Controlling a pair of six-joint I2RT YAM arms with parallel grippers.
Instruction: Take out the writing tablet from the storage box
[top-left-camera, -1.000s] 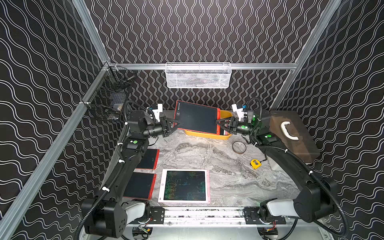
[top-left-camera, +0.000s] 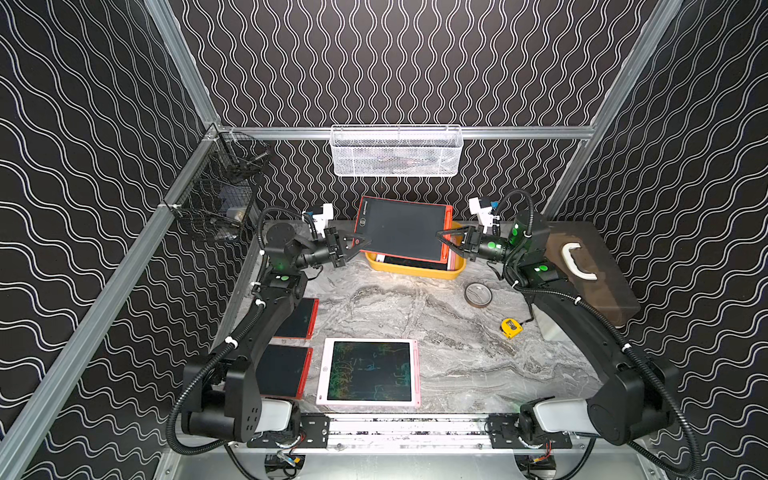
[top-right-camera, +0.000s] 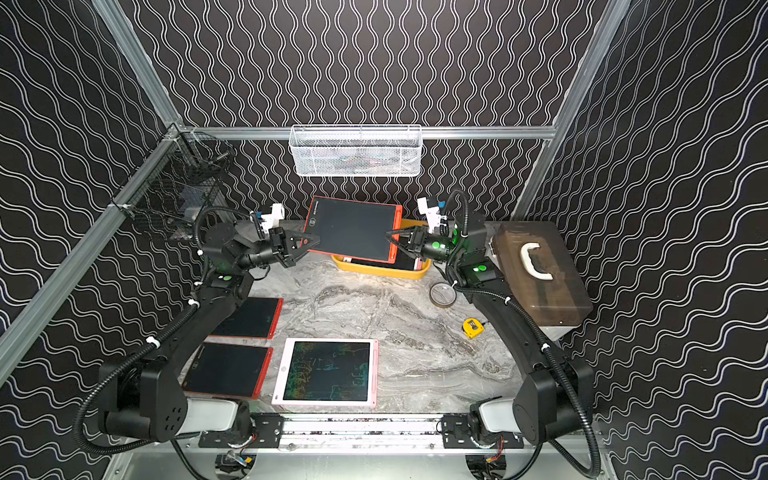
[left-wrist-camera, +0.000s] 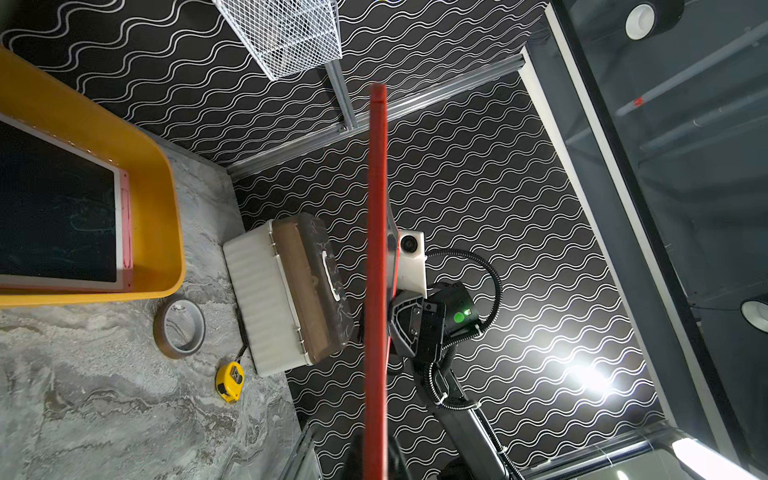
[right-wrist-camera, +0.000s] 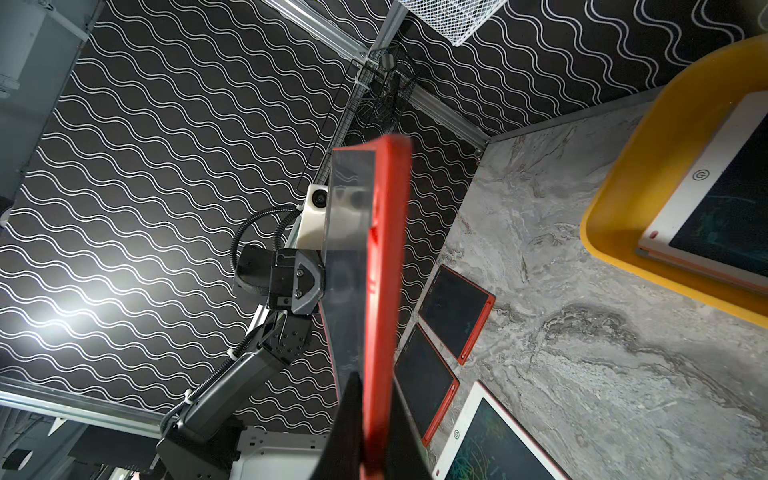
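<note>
A red-framed black writing tablet (top-left-camera: 404, 228) is held in the air above the yellow storage box (top-left-camera: 412, 269) at the back middle. My left gripper (top-left-camera: 357, 242) is shut on its left end and my right gripper (top-left-camera: 442, 236) is shut on its right end. In both wrist views the tablet's red edge (left-wrist-camera: 376, 280) stands close in front of the camera, hiding most of the fingers. The box still holds a white-and-pink framed tablet (right-wrist-camera: 720, 200).
Two red tablets (top-left-camera: 280, 368) lie front left beside a white-and-pink tablet (top-left-camera: 369, 369). A tape roll (top-left-camera: 478, 304), yellow tape measure (top-left-camera: 509, 326) and lidded case (top-left-camera: 592, 288) occupy the right. A white mesh basket (top-left-camera: 396, 160) hangs behind. The table's middle is clear.
The tablet and both grippers have moved slightly up and to the right, toward the back, over the last second. Both grippers remain on the tablet's ends.
</note>
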